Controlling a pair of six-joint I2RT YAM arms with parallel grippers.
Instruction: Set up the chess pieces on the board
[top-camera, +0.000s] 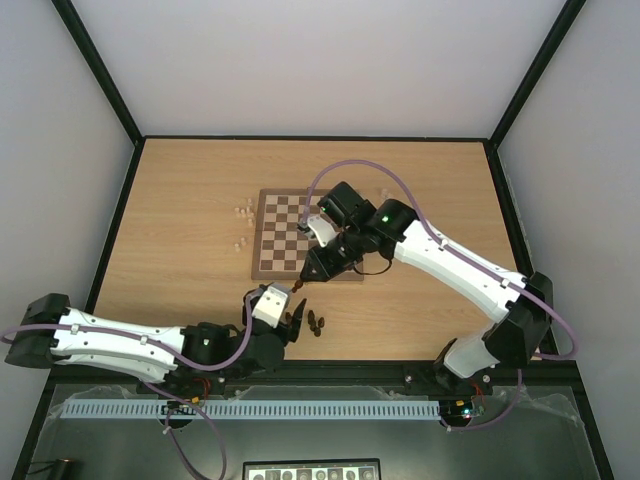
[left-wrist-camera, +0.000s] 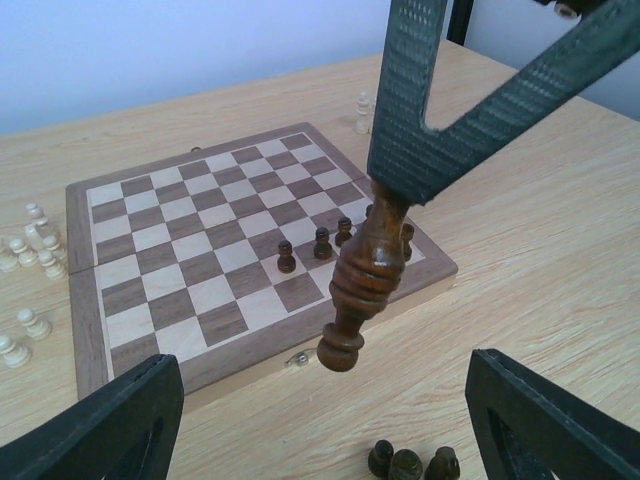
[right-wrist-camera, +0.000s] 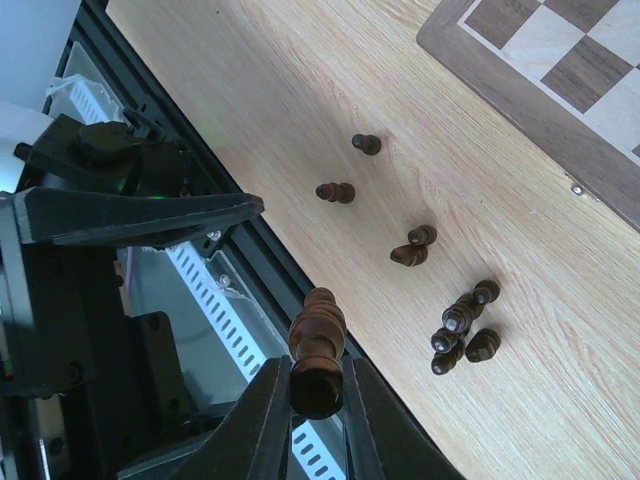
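A dark brown chess piece (left-wrist-camera: 366, 274) is pinched at one end by my right gripper, which is shut on it above the table. It hangs tilted, its other end free. My left gripper stands open just short of that free end, the two fingers apart and nothing between them; the right wrist view shows one of its fingers (right-wrist-camera: 150, 215). The chessboard (left-wrist-camera: 200, 240) lies flat on the table. Several dark pieces (left-wrist-camera: 286, 257) stand upright on its right-hand squares, partly hidden behind the held piece.
Loose dark pieces (right-wrist-camera: 460, 320) lie on the table in front of the board. Light pieces (left-wrist-camera: 38, 235) are grouped left of the board, and a few more light ones (left-wrist-camera: 363, 112) stand beyond its right side. Wood with loose chess pieces on it surrounds the board.
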